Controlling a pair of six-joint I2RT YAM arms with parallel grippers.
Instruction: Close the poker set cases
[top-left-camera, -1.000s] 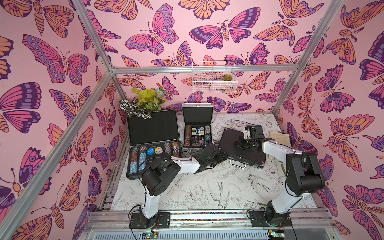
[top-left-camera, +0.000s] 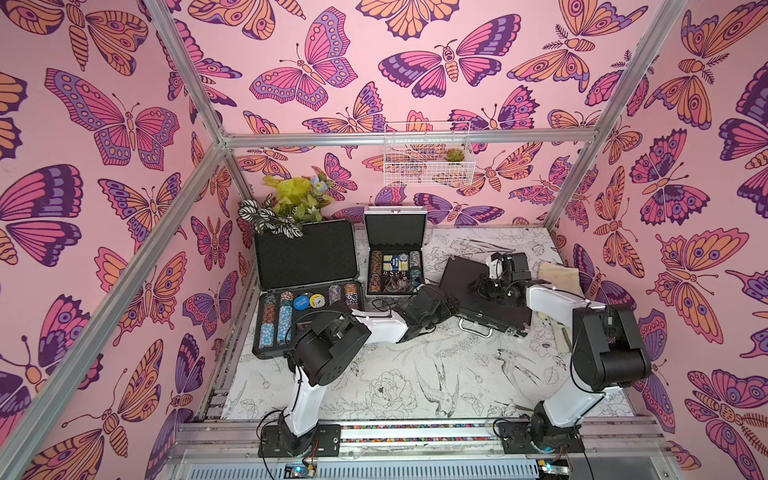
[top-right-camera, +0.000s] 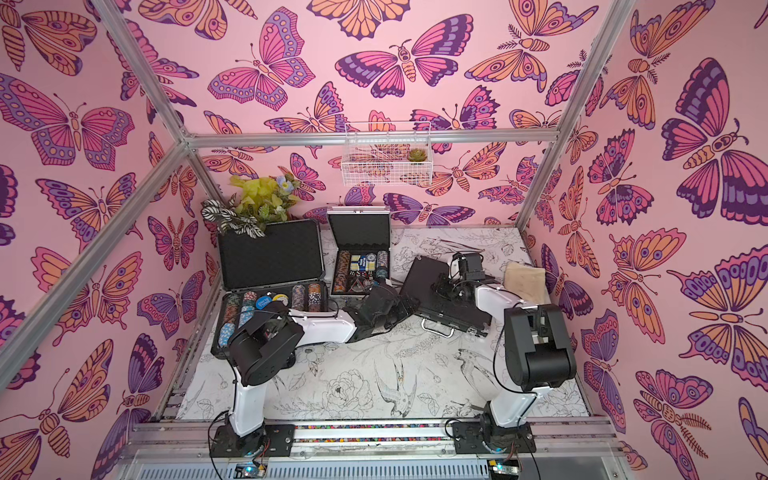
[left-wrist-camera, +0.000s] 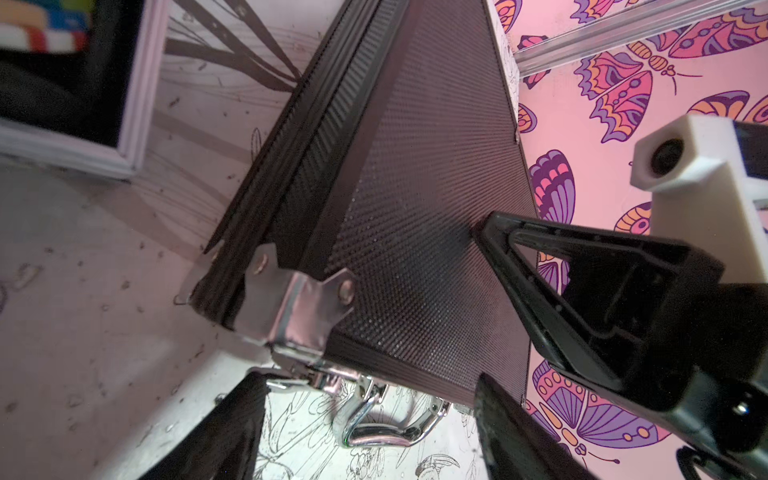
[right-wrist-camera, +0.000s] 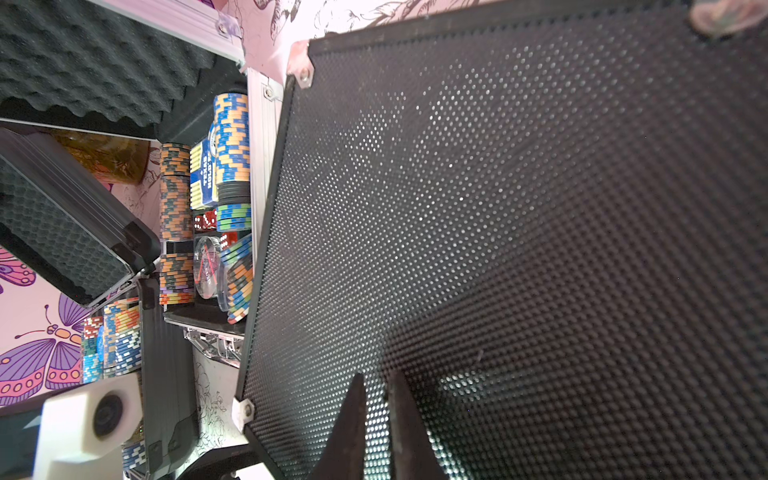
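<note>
On the right of the table lies a black case (top-left-camera: 468, 276) with its lid down, its chrome handle (left-wrist-camera: 380, 436) facing front. Whether its latches are fastened I cannot tell. My left gripper stands open at the front left corner of this case, around the latch area, gripping nothing. My right gripper is shut, nothing visible between its fingers, its tips down at the lid's top. A small silver-edged case (top-left-camera: 396, 232) stands open in the middle, with chips, cards and dice inside. To its left a larger black case (top-left-camera: 305, 254), also full of chips, is open.
Flowers (top-left-camera: 300, 200) and a zebra-striped item (top-left-camera: 270, 218) sit behind the large case's raised lid. A beige cloth (top-left-camera: 560, 277) lies right of the shut-lidded case. My left forearm crosses in front of the open cases. The front middle of the table is clear.
The left arm has shifted slightly to the right, toward the shut-lidded case's front left corner. The right arm and the cases show no clear movement.
</note>
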